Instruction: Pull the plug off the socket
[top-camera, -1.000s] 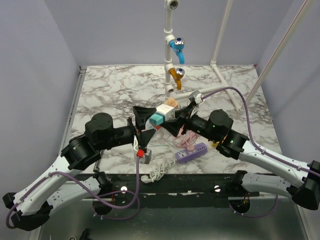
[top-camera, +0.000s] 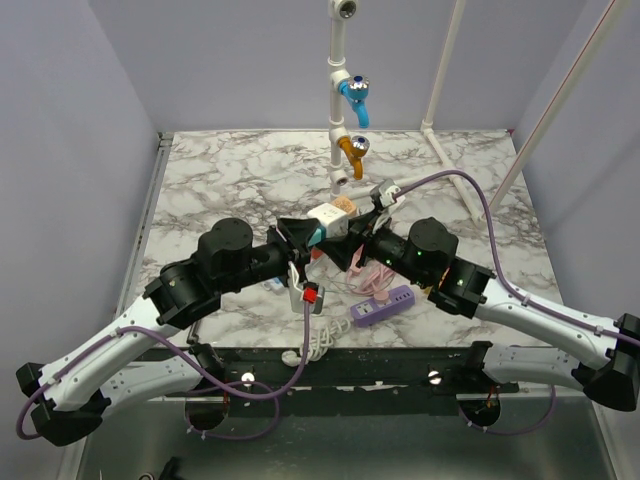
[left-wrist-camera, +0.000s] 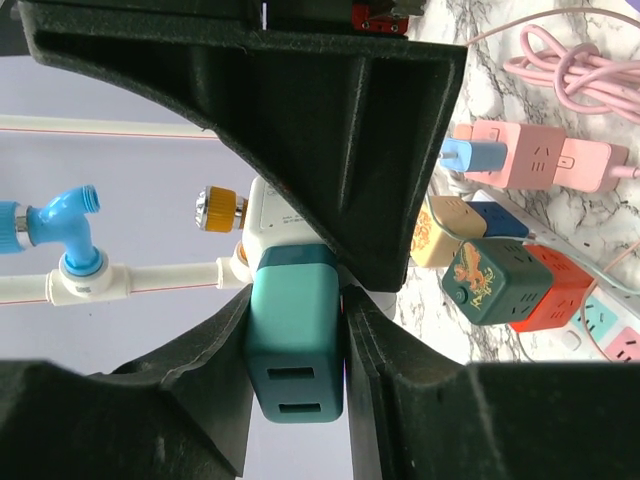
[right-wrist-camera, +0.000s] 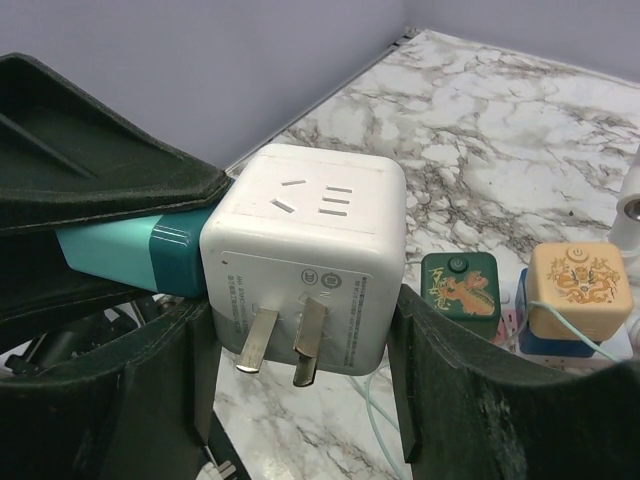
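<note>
A white cube socket (right-wrist-camera: 300, 235) with two metal prongs is held up in the air, and my right gripper is shut on it. Into its side sits the teal plug (left-wrist-camera: 295, 340), its end with two slots facing the left wrist camera. My left gripper has its fingers (left-wrist-camera: 205, 375) against both sides of the plug, shut on it. No gap shows between plug and socket in the right wrist view. From above, the two grippers meet around the white socket (top-camera: 328, 217), the left one covering most of the plug.
Below lie a green block (left-wrist-camera: 497, 280), a pink adapter (left-wrist-camera: 515, 152) with a blue plug, a tan block (right-wrist-camera: 578, 288) and a pink cable coil (left-wrist-camera: 580, 75). A purple power strip (top-camera: 383, 306) rests nearer the front. Pipes with blue and orange taps (top-camera: 353, 150) stand behind.
My left gripper has moved right and closed from wide open onto the teal plug. The right gripper keeps the socket, the pair having shifted only slightly.
</note>
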